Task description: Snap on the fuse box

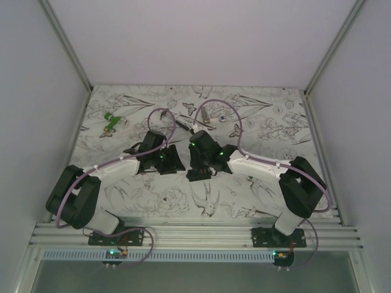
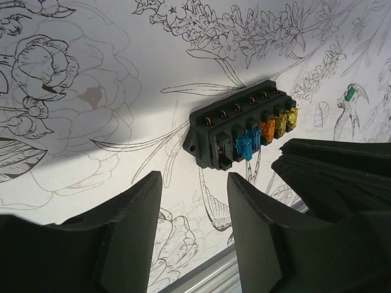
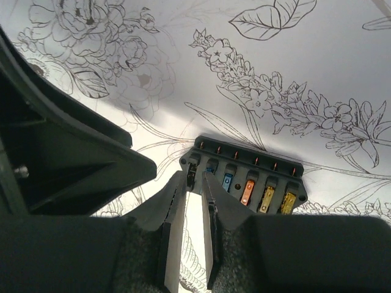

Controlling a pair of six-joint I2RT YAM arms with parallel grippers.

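Observation:
The black fuse box (image 1: pixel 199 174) lies on the table near the middle, its row of coloured fuses and an empty slot at one end showing in both wrist views (image 2: pixel 238 122) (image 3: pixel 244 174). My left gripper (image 1: pixel 171 160) is left of the box; in its own view the fingers (image 2: pixel 137 226) stand apart with bare paper between the tips. My right gripper is over the box's end with the empty slot, its fingertips apart by a narrow gap, with nothing clearly held.
A green tool (image 1: pixel 112 122) lies at the back left, and several small tools (image 1: pixel 209 118) lie at the back middle. The table is clear in front, and a small green piece lies to the right of the box.

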